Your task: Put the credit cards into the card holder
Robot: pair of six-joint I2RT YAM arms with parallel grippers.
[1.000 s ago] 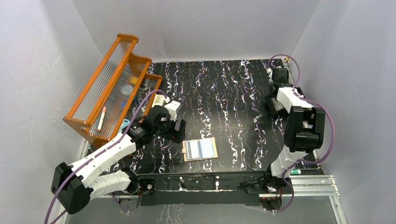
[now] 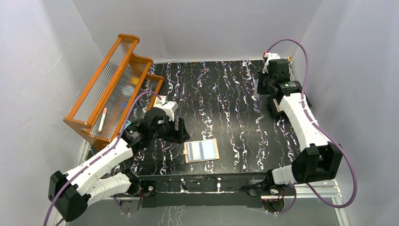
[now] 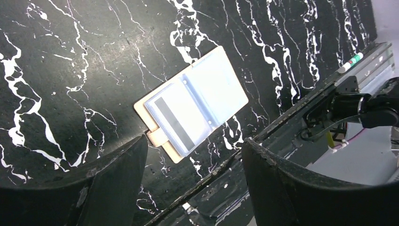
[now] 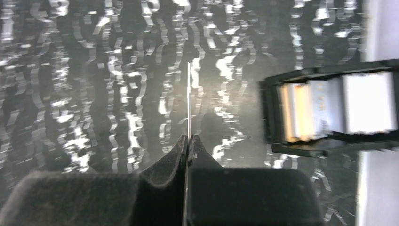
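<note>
The card holder (image 3: pixel 190 101), a tan-edged wallet with clear sleeves, lies open near the table's front middle. Above it, my left gripper (image 2: pixel 180 132) hangs with fingers apart and nothing between them. At the back right, my right gripper is raised, shut on a thin card (image 4: pixel 189 101) seen edge-on. Below and beside it in the right wrist view, a black box (image 4: pixel 277 147) holds several upright cards (image 4: pixel 320 106).
A wooden shelf unit (image 2: pixel 83 123) with clear panels stands at the left. A marker (image 3: pixel 350 62) lies by the front right edge. The table's middle is clear.
My right gripper has risen out of the black box and moved toward the back left with a card. My left gripper has shifted slightly.
</note>
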